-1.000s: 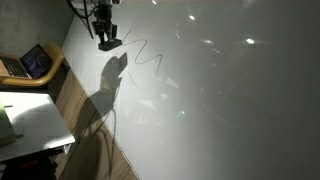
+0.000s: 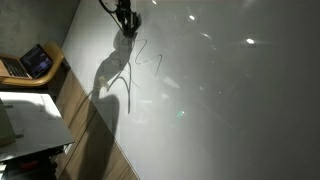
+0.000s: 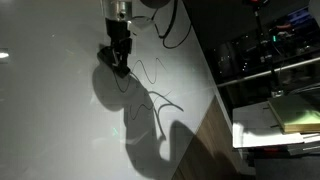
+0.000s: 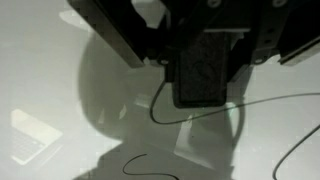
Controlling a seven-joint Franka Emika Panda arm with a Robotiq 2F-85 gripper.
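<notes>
A dark, rectangular block, apparently an eraser (image 4: 202, 72), sits between the fingers of my gripper (image 2: 126, 17), which is shut on it. Behind it spreads a large whiteboard (image 2: 220, 110) carrying thin, wavy dark lines (image 3: 150, 72). In exterior view 2 the eraser (image 3: 116, 64) is over or against the board beside the upper end of those lines; whether its face touches cannot be told. The wrist view shows dark strokes (image 4: 150, 174) below the eraser and out to its right. The block hides the board directly behind it.
A chair (image 2: 50, 70) with a laptop (image 2: 37, 62) stands to the left in exterior view 1, near a white table (image 2: 38, 122). Shadows of the arm fall across the board. Most of the board is free of objects.
In exterior view 1 my gripper has moved right and up with the block, now beside the wavy lines. The block's shadow has come closer to it. The upper line end is now less visible.
</notes>
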